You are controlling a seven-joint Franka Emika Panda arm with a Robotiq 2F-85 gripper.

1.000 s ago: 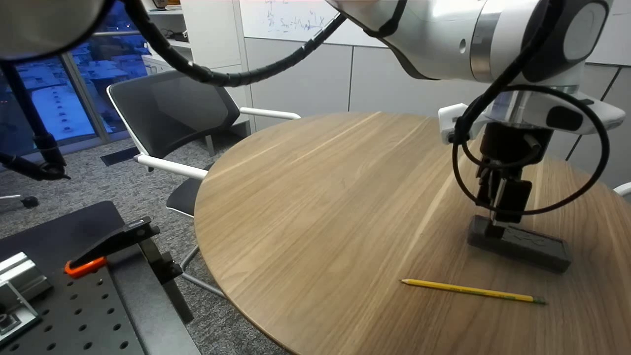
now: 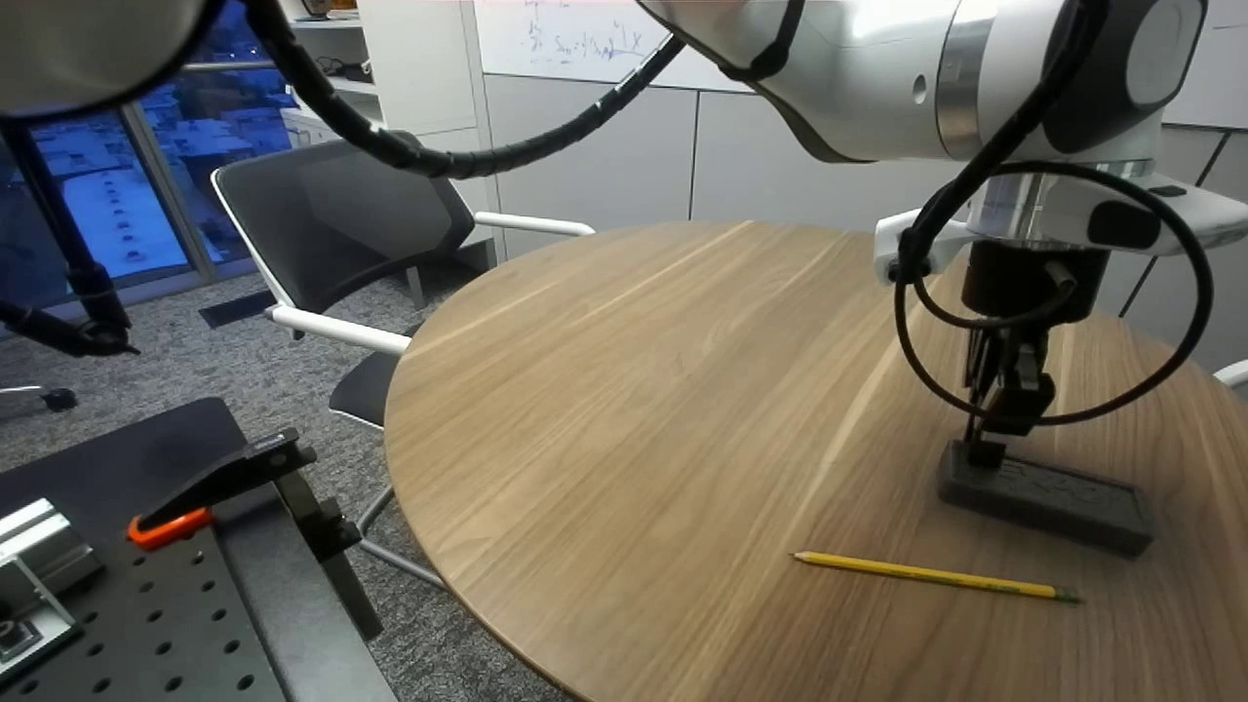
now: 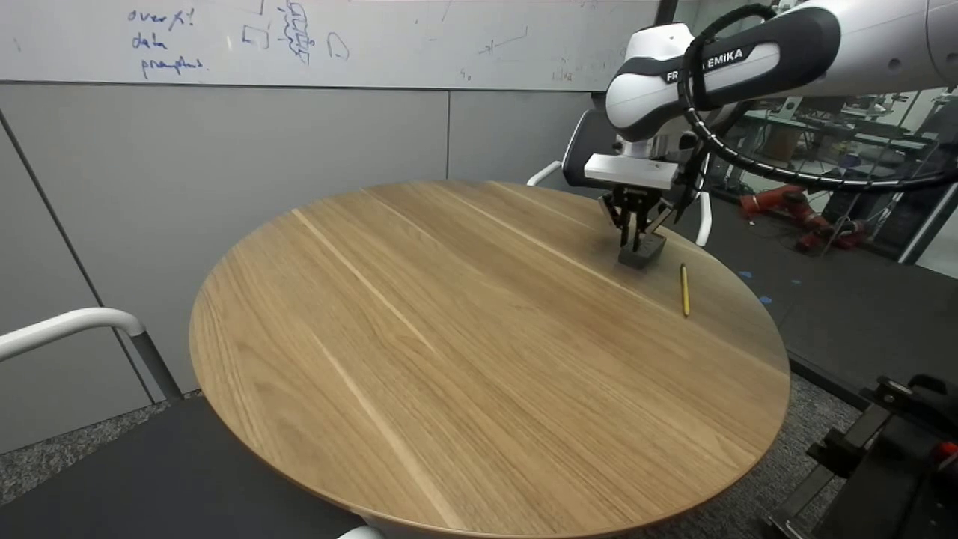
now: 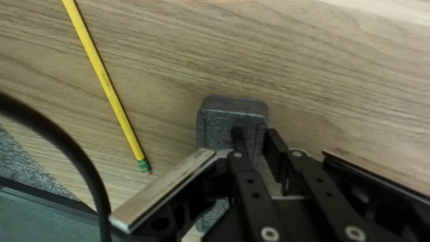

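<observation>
On the round wooden table lies a dark grey block (image 2: pixel 1044 501), long and with a raised pattern on top, much like a whiteboard eraser. My gripper (image 2: pixel 980 451) points down at the block's left end in exterior view 1. In the wrist view the gripper is partly open: one fingertip (image 4: pixel 238 133) is over the block's top face, the other by its right edge. Whether either touches it I cannot tell. Much of the block (image 4: pixel 219 128) is hidden under the fingers there. A yellow pencil (image 2: pixel 936 573) lies close by, its eraser end toward the block's side.
The table edge and floor are just past the pencil (image 3: pixel 685 292) and block (image 3: pixel 642 252) in exterior view 2. Most of the tabletop (image 3: pixel 467 359) is bare. A black cable (image 4: pixel 76 149) loops beside the gripper. A chair (image 2: pixel 351 222) stands at the table's far side.
The block and gripper have shifted slightly right and toward the camera in exterior view 1. The gripper has turned a little and its fingers look different. The pencil has not moved.
</observation>
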